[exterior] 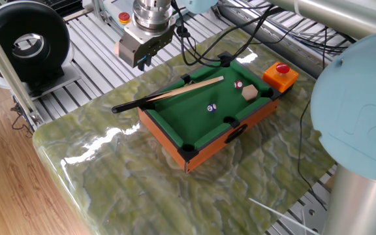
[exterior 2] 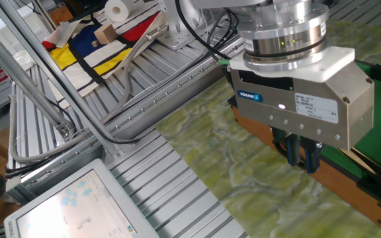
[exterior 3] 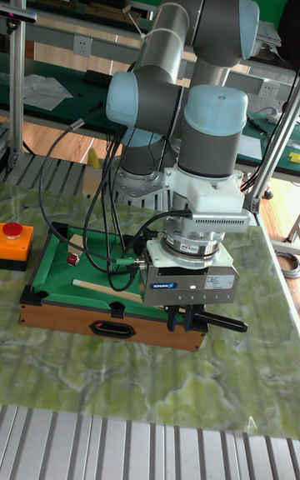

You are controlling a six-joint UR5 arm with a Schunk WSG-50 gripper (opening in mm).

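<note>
A small pool table with green felt (exterior: 194, 123) and orange sides stands on the marbled tabletop. Across its rail lies a cue with a pale shaft (exterior: 191, 87); its black butt (exterior: 130, 106) juts past the table edge. On the felt rest a dark blue-and-white ball (exterior: 212, 108), a red ball (exterior: 238, 85) and a wooden hexagonal block (exterior: 249, 93). My gripper (exterior: 143, 64) hangs in the air off the table's far side in exterior view 1, apart from the cue. Its dark fingers (exterior 2: 313, 158) point down, close together; whether a gap stands between them is unclear.
An orange box with a red button (exterior: 281, 77) stands beside the pool table's corner. Black cables (exterior: 198, 52) hang from the arm near the table's far rail. A tablet-like screen (exterior 2: 78, 205) lies on the slatted bench. The marbled surface (exterior: 109, 176) in front is clear.
</note>
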